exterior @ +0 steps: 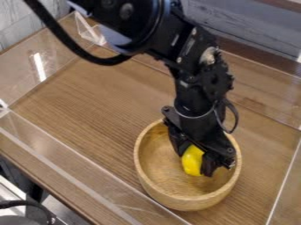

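Note:
My black gripper (200,151) reaches down from the top centre into a round tan bowl (165,180) near the front. A yellow object (192,164) lies in the bowl between and just under the fingertips, partly hidden by them. Whether the fingers grip it or only surround it is hard to tell.
The wooden table (83,105) is clear to the left and behind the bowl. A raised edge runs along the back right. At the lower left is the table's edge, with dark cables beyond it.

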